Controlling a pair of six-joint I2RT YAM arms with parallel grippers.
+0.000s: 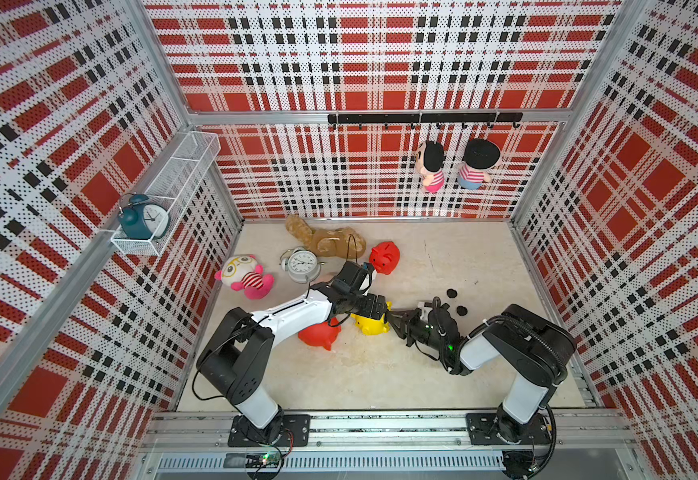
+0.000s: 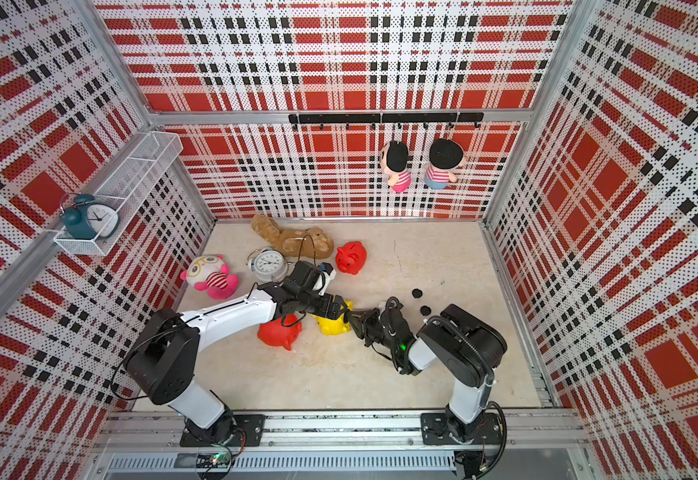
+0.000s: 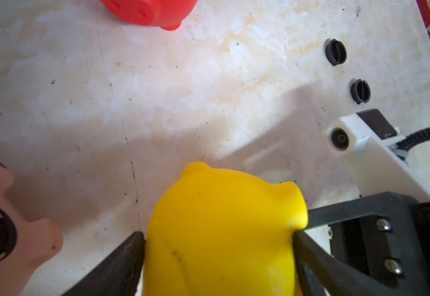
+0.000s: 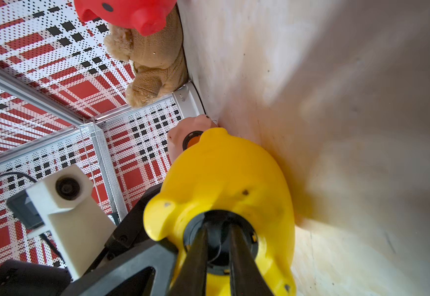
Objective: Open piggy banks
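In the middle lies a yellow piggy bank (image 3: 220,231), tilted with its black plug (image 4: 220,266) toward the right arm. My left gripper (image 1: 373,308) is open around it, fingers on either side in the left wrist view. My right gripper is shut, its fingertips at the plug. A pink bank (image 3: 32,246) lies beside the yellow one; red banks (image 1: 384,257) (image 1: 318,336) sit behind and front-left. Two loose black plugs (image 3: 335,51) (image 3: 360,91) lie on the right.
A silver clock (image 1: 301,265), a pink owl plush (image 1: 245,278) and a brown plush (image 1: 337,242) are at the left and back. The floor (image 1: 477,248) is mostly clear at the back right and along the front.
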